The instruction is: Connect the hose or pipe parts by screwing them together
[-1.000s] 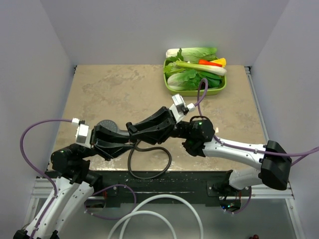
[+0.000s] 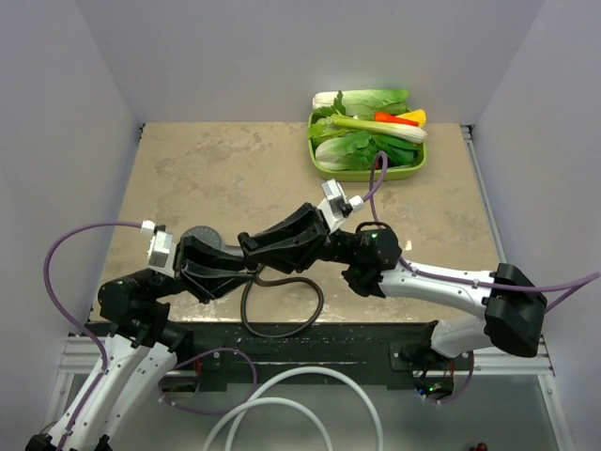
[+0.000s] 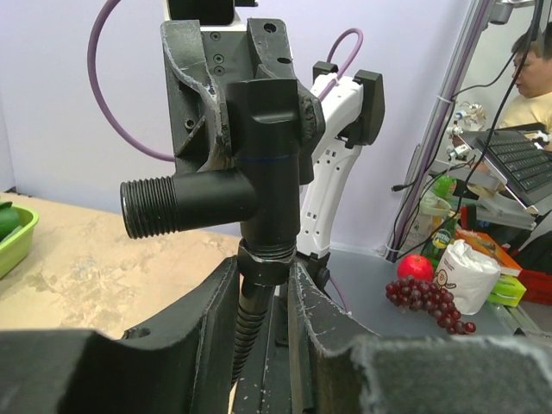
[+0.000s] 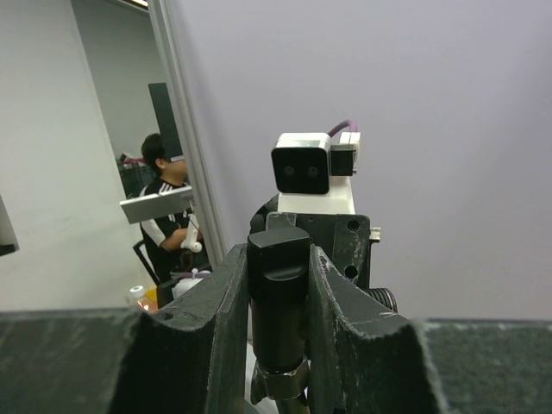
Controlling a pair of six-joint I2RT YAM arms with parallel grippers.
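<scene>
Both grippers meet over the table's front left. My left gripper is shut on the dark hose's collar [image 3: 264, 264], below a black threaded tee fitting [image 3: 267, 172]. My right gripper is shut on the black fitting's upright body [image 4: 278, 259], just above that collar. The ribbed hose [image 3: 249, 332] runs down from the fitting and lies in a loop [image 2: 319, 301] on the table. A round grey showerhead-like piece [image 2: 202, 235] is partly hidden behind the left gripper.
A green basket of vegetables [image 2: 415, 162] stands at the back right. The table [image 2: 207, 160] is clear at the back left. Pale hoses [image 2: 371, 409] loop below the front edge; walls border the sides and back.
Very little differs: both arms have shifted slightly, with the grippers staying together on the fitting and hose.
</scene>
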